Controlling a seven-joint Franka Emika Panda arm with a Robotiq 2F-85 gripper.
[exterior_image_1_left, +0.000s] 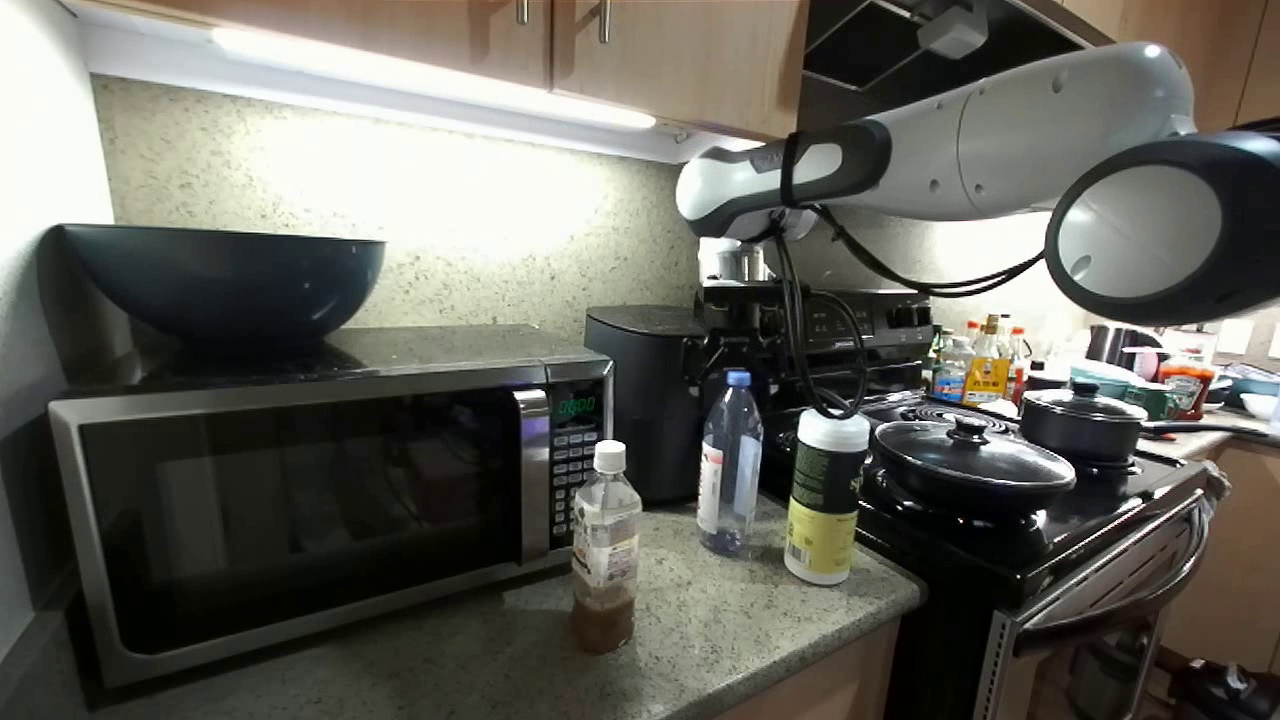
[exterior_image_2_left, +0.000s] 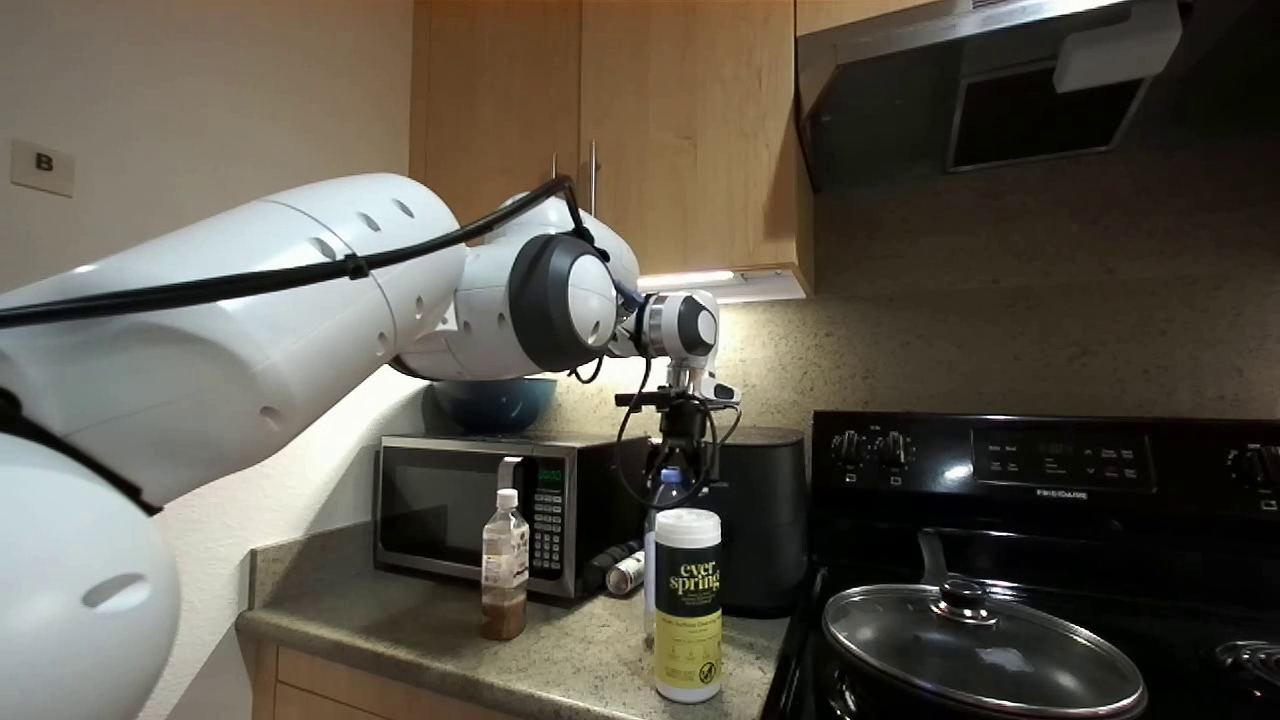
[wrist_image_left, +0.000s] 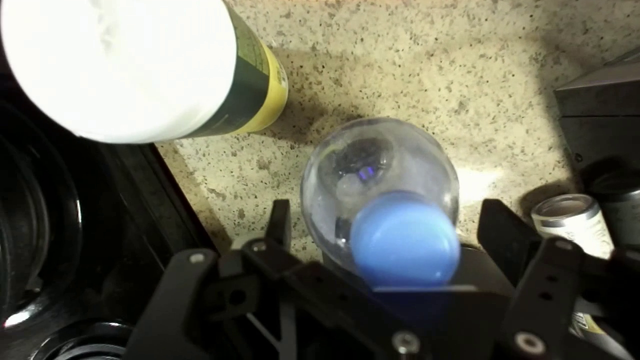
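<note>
A clear plastic bottle with a blue cap (wrist_image_left: 405, 241) stands on the counter, seen from above in the wrist view. My gripper is open, with one finger (wrist_image_left: 279, 221) left of the bottle's top and the other (wrist_image_left: 499, 225) to its right. Gaps show on both sides, so the bottle is not clamped. From the side, the clear bottle (exterior_image_1_left: 731, 466) looks roughly upright below the dark gripper (exterior_image_1_left: 728, 356), whose fingertips are hard to make out against the black appliance. In the second exterior view, a wipes canister hides most of the bottle.
Close beside the bottle is the wipes canister (exterior_image_1_left: 825, 498). A bottle of brown liquid (exterior_image_1_left: 606, 552) stands before the microwave (exterior_image_1_left: 324, 516). Behind are a black appliance (exterior_image_2_left: 765, 516) and a lying can (exterior_image_2_left: 625, 574). The stove, with a lidded pan (exterior_image_1_left: 972, 462), borders the counter.
</note>
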